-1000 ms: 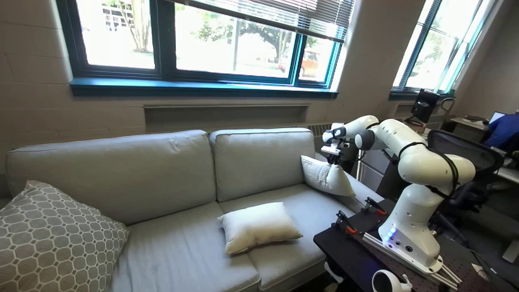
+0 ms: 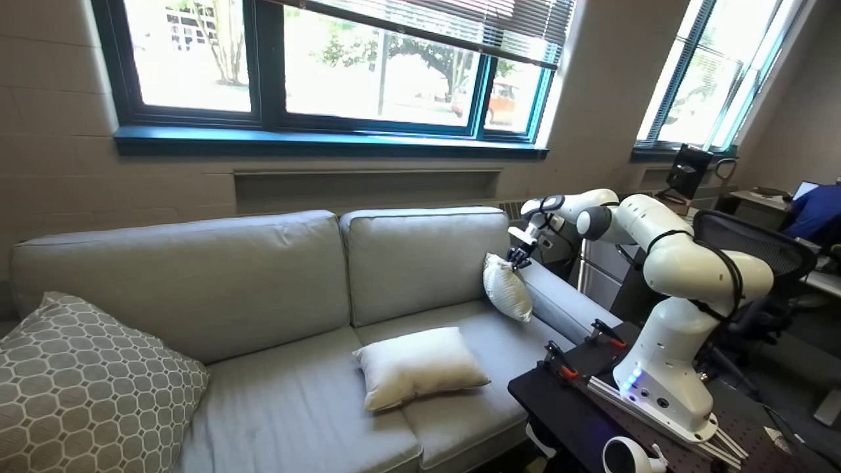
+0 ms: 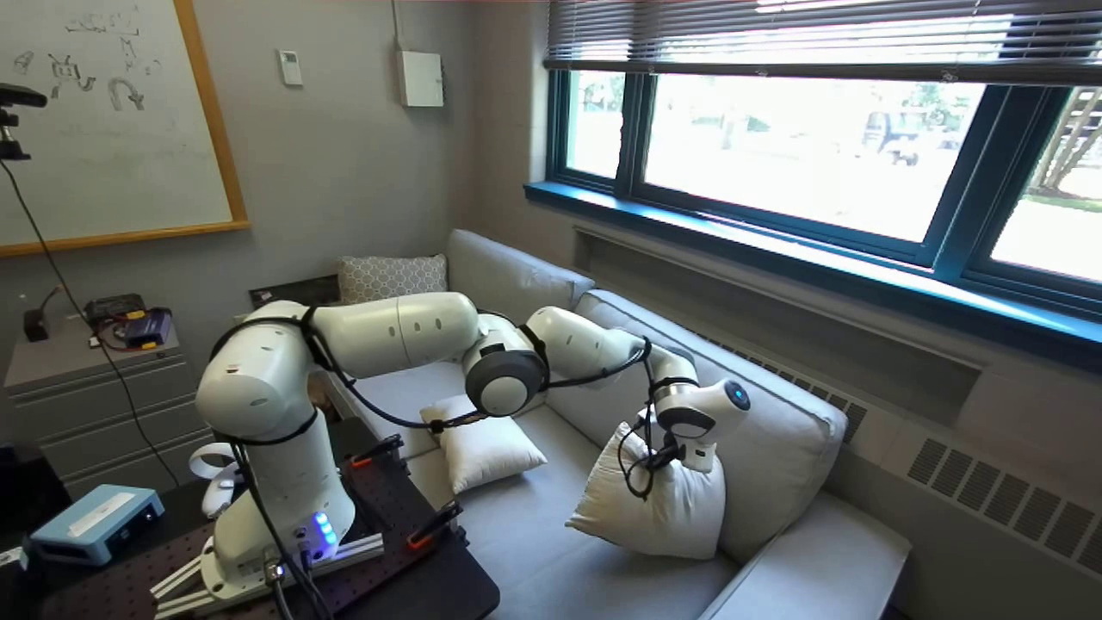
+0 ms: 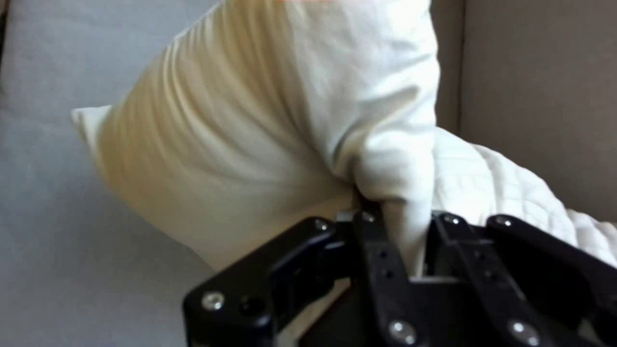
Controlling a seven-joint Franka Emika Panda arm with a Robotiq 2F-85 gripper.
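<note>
A cream pillow (image 2: 506, 288) stands tilted in the sofa's corner by the armrest, its upper edge pinched by my gripper (image 2: 518, 259). In exterior view 2 the same pillow (image 3: 661, 506) leans near the backrest, and the wrist covers part of its top. Up close in the wrist view, a fold of the pillow (image 4: 214, 139) runs between the black fingers, which are shut on it. A quilted white part (image 4: 491, 179) shows to the right of the fold. The pillow's lower edge appears to rest on or just over the seat; I cannot tell which.
Another cream pillow (image 2: 422, 365) lies flat on the middle of the sofa seat (image 2: 307, 386). A grey patterned pillow (image 2: 94, 386) leans at the far left. The armrest (image 2: 564, 299) and the black table (image 2: 568, 394) with clamps border the right side.
My gripper has moved left toward the backrest, carrying the pillow with it. The pillow has turned and now hangs more upright; the middle pillow has not moved.
</note>
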